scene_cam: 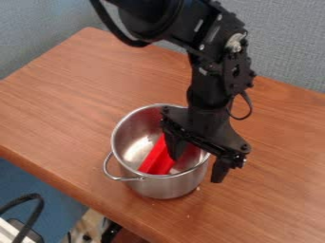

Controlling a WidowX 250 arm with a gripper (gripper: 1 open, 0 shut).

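Observation:
A steel pot (139, 179) with a wire handle stands near the front edge of the wooden table. A red object (159, 158) lies inside it, partly hidden by my black gripper (199, 154). My gripper is over the pot's right half and rim, open, with one finger reaching down inside the pot near the red object and the other outside the rim on the right.
The bare table (70, 100) has free room to the left and right of the pot. A grey wall (286, 52) stands behind. Black cables (26, 204) are below the table's front left edge.

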